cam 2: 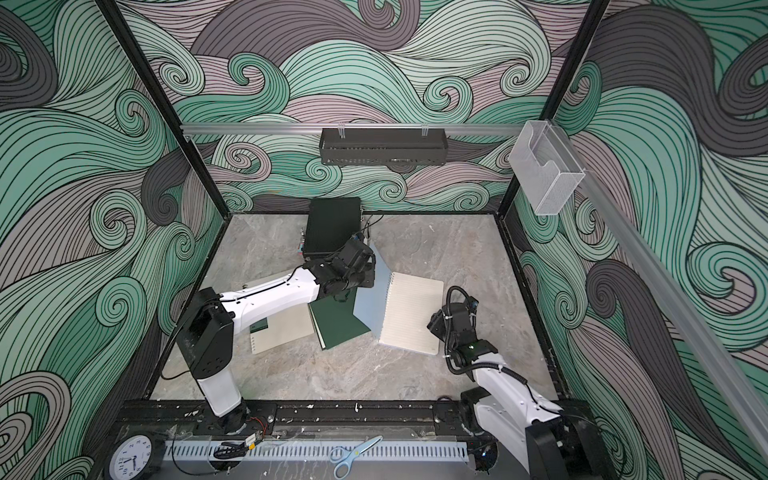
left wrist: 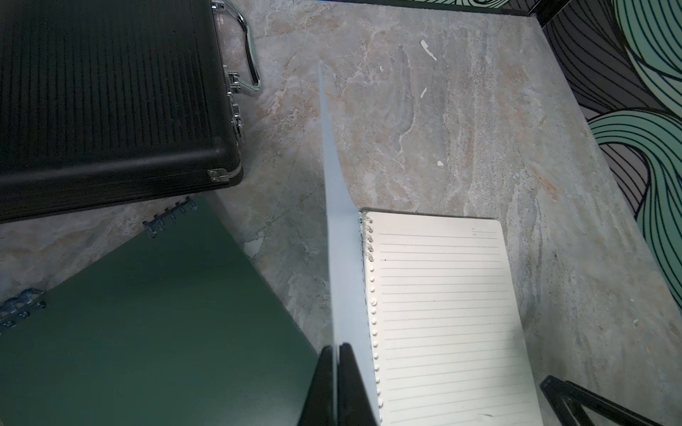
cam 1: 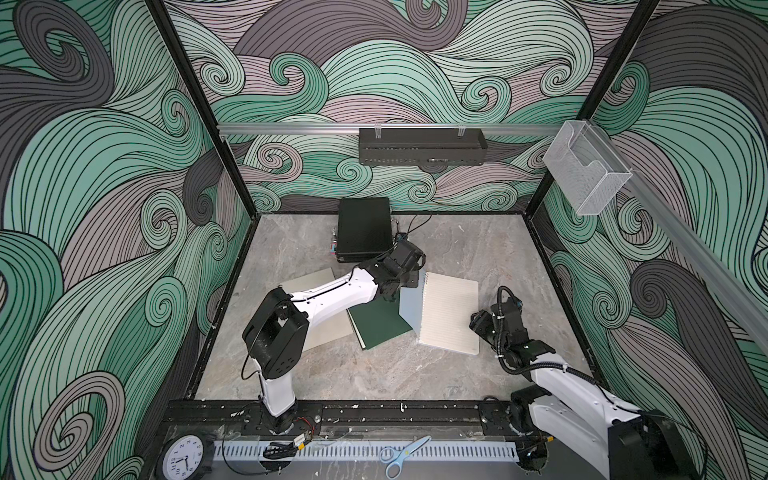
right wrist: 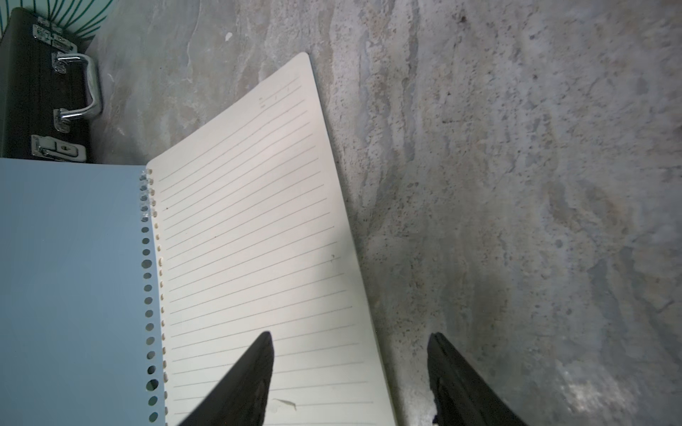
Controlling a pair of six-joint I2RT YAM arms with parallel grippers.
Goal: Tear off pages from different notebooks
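Observation:
A spiral notebook lies open in the middle of the table, its lined pages facing up. Its light blue cover is tilted up on the left side of the rings. In the left wrist view my left gripper is shut on the edge of that cover. My right gripper stands part open over the notebook's right edge, one finger above the page and the other above bare table. A green notebook lies to the left. Beneath the left arm is another cream-paged notebook.
A black case stands at the back, close to the left gripper. The table is clear at the back right. Scissors lie on the front ledge, outside the table.

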